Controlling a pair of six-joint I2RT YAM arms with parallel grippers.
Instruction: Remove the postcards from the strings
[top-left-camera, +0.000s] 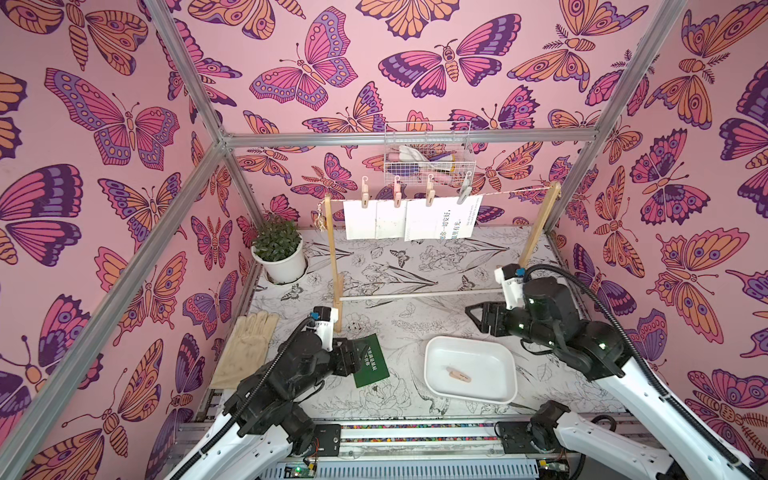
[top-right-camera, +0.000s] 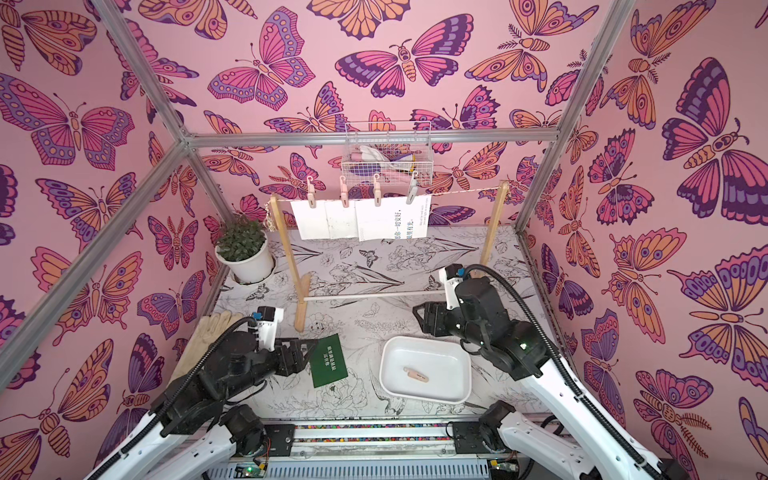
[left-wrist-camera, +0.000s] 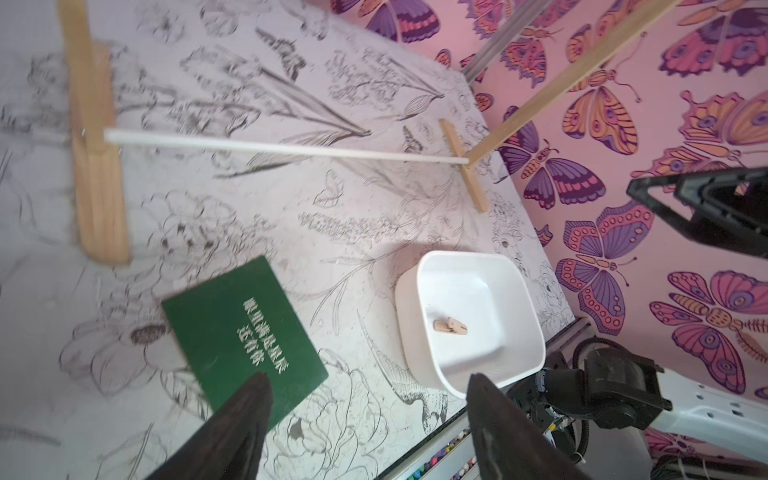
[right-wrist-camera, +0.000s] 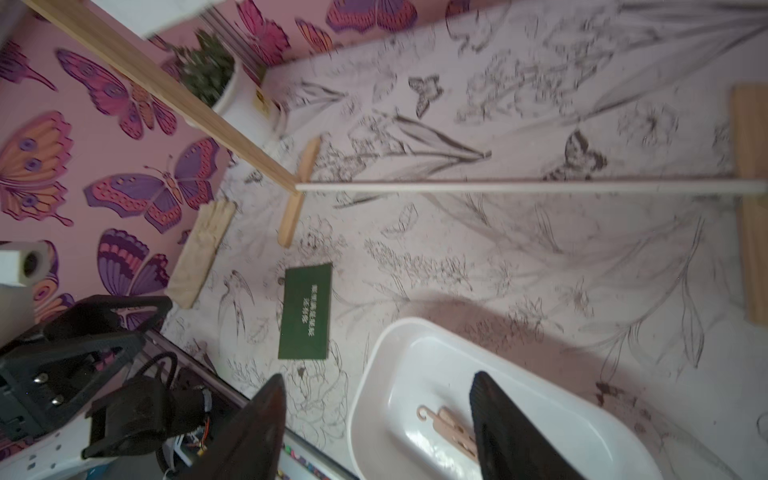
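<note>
White postcards (top-left-camera: 438, 222) hang at the back from a string between two wooden posts, held by several clothespins (top-left-camera: 397, 192). A green postcard (left-wrist-camera: 244, 340) lies flat on the table by my left gripper (top-left-camera: 345, 357), which is open in the left wrist view with nothing between its fingers. One clothespin (right-wrist-camera: 448, 432) rests inside the white tray (top-left-camera: 470, 341). Above the tray's back side hovers my right gripper (top-left-camera: 486, 318); its fingers (right-wrist-camera: 260, 420) stand apart with no object held between them.
The frame's white crossbar (top-left-camera: 416, 295) spans the table, with wooden posts (top-left-camera: 332, 256) at its ends. A potted plant (top-left-camera: 280, 256) and beige gloves (top-left-camera: 244, 348) stand at the left. Behind the string hangs a wire basket (top-left-camera: 428, 164).
</note>
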